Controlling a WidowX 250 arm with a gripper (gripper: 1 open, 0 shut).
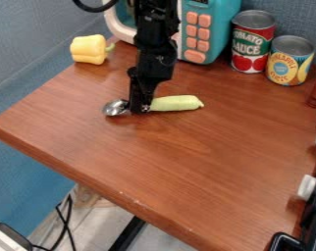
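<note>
The black gripper [139,104] hangs low over the wooden table [147,167], its tip down at a metal spoon [116,107] whose round bowl lies to the left. The spoon's pale green handle sticks out just right of the fingertips, partly behind them. Whether the fingers are shut on the spoon is too small to tell.
A teal toy microwave [216,25] stands at the back, with a tomato can [251,44] and another can [289,62] to its right. A yellow pepper [90,49] is at back left, a black appliance [305,221] at front right. The middle foreground is clear.
</note>
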